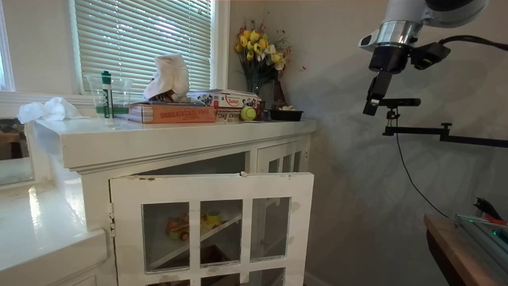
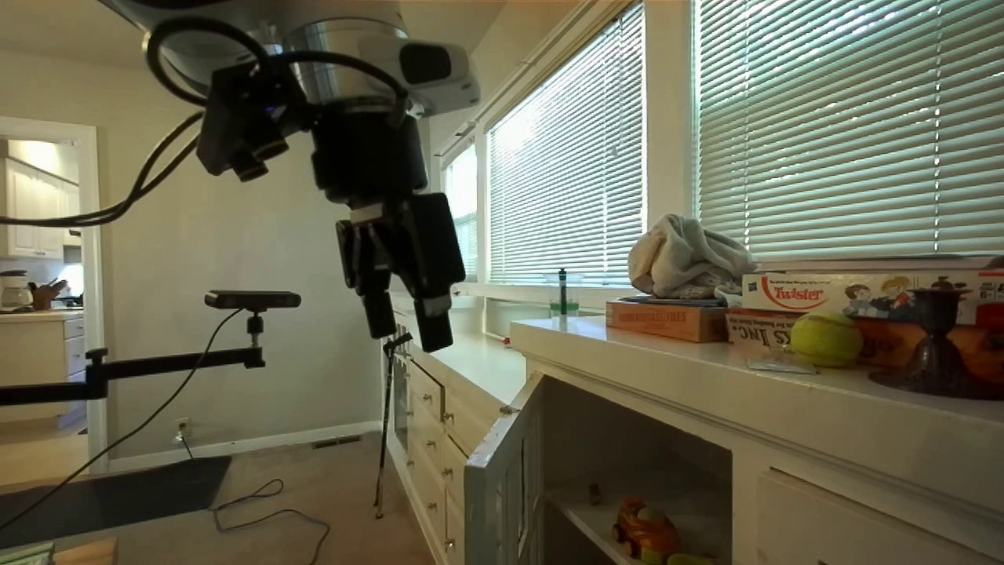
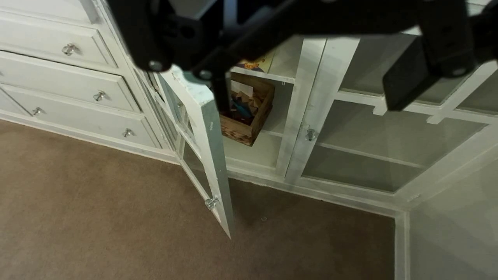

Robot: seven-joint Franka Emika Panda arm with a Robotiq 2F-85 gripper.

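My gripper (image 2: 406, 334) hangs in the air, pointing down, with a gap between its fingers and nothing in it. In the wrist view its dark fingers (image 3: 406, 77) stand wide apart above the cabinet front. A white glass-paned cabinet door (image 1: 214, 186) stands swung out from the cabinet; the gripper is apart from it. Behind the panes, an orange toy vehicle (image 1: 177, 228) sits on a shelf, also visible as the toy (image 2: 645, 529) through the opening. A wooden box (image 3: 242, 130) with mixed items stands lower inside.
On the white countertop (image 1: 190, 136) are an orange game box (image 1: 174, 114), a cloth (image 1: 171, 76), a green marker (image 1: 107, 97), a tennis ball (image 1: 248, 113) and a black tray (image 1: 285, 115). A camera arm (image 2: 179, 367) reaches across the room. The carpet (image 3: 116, 219) is clear near the door.
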